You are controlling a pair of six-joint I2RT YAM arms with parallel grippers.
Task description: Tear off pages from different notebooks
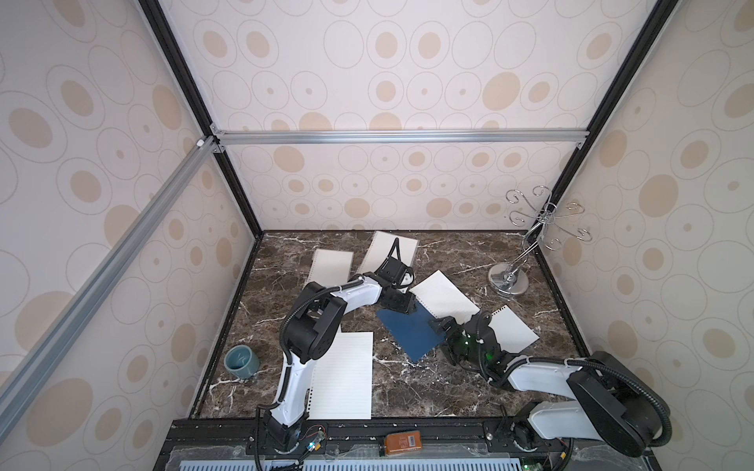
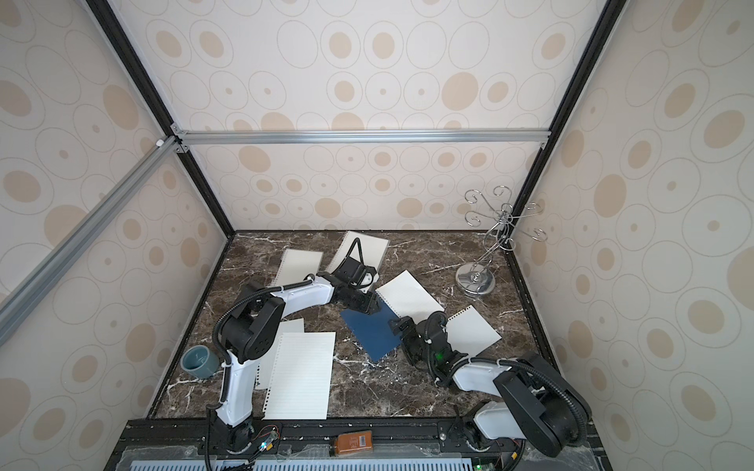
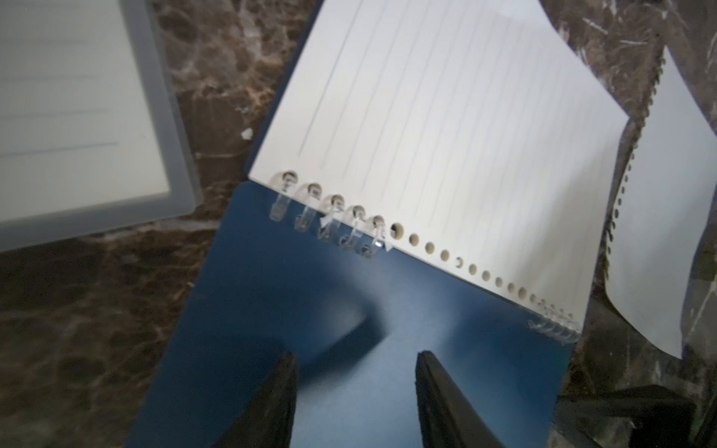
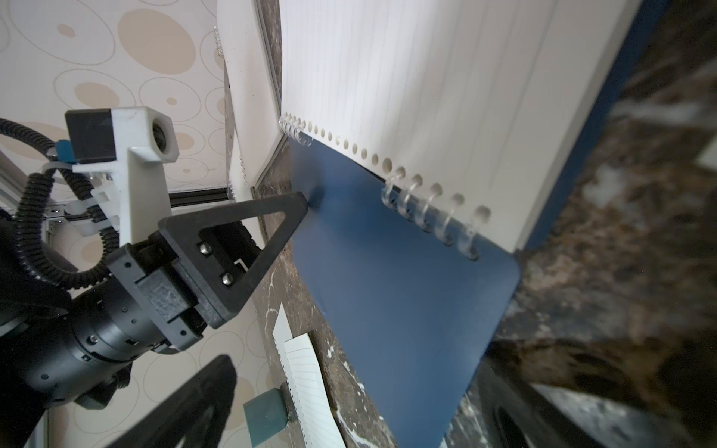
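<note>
An open spiral notebook lies in the middle, white lined pages [image 3: 440,112] above, blue cover [image 3: 351,358] below, a row of punched holes between short coil sections. My left gripper hangs over the blue cover, fingers parted with nothing between them; it is blurred at the bottom of the left wrist view. My right gripper is at the notebook's near right, open, its fingers at the lower edge of the right wrist view over the cover's edge. A loose perforated sheet [image 3: 657,194] lies to the right.
Two pale notebooks [image 1: 330,265] lie at the back, lined sheets [image 1: 341,376] at the front left. A teal cup [image 1: 241,362] stands left, a metal stand [image 1: 507,278] back right. Bare table shows between sheets and at the front middle.
</note>
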